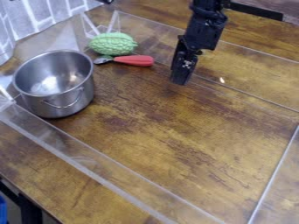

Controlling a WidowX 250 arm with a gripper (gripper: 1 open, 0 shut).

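My black gripper [184,63] reaches down from the top centre to just above the wooden table, right of a red-handled utensil [132,60]; whether its fingers are open or shut is unclear. A green bumpy vegetable [112,44] lies at the upper left. A large steel pot [52,82] stands at the left.
The wooden table [176,149] is clear across its middle, right and front. Clear plastic barriers run along the left and right edges. A dark object is partly visible at the top left corner.
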